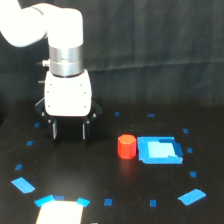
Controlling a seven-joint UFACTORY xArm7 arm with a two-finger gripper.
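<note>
A red cylinder (127, 147) stands upright on the black table, right of the centre. Close to its right lies a shallow blue tray (174, 158) with a white patch inside. Up and to the left of the cylinder hangs my gripper (71, 129), pointing down. Its two thin dark fingers (87, 131) are spread apart, with nothing visible between them. A clear gap separates it from the cylinder.
Small blue marks are scattered over the black table (115, 178). Larger blue strips lie at the lower left and lower right. A pale block-like object (60, 213) is cut off by the bottom edge. A dark curtain hangs behind.
</note>
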